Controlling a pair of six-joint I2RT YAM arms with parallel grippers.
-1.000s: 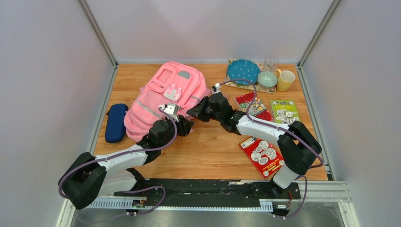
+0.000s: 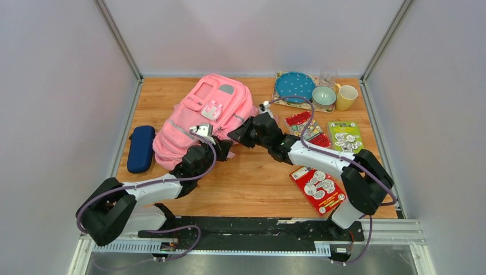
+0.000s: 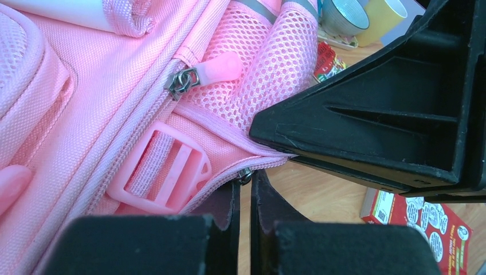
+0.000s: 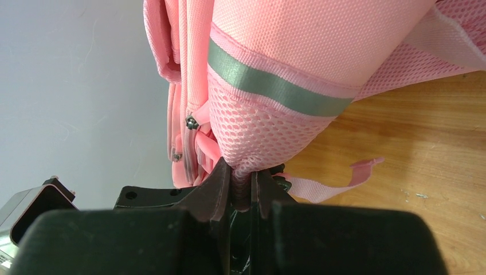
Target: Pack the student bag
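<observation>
The pink backpack [image 2: 200,117] lies tilted on the table, left of centre. At its lower right edge my left gripper [image 2: 229,150] is shut; in the left wrist view a small metal zipper slider [image 3: 245,175] sits right at its fingertips, and whether the slider's pull is pinched cannot be told. A second zipper with a pink pull tab [image 3: 220,67] shows higher up. My right gripper is shut on the bottom of the bag's mesh side pocket [image 4: 258,129], the fabric bunched between its fingers. A navy case [image 2: 141,149] lies beside the bag.
Red book [image 2: 318,190], green book [image 2: 345,136] and a red patterned packet [image 2: 309,127] lie on the right. Behind them a tray [image 2: 325,109] bears a blue plate [image 2: 295,86], green bowl [image 2: 324,97], yellow mug [image 2: 345,98] and clear glass [image 2: 329,76]. The table's front middle is clear.
The bag and both arms have shifted slightly to the right. My right gripper stays on the side pocket, and the left stays at the bag's lower right edge.
</observation>
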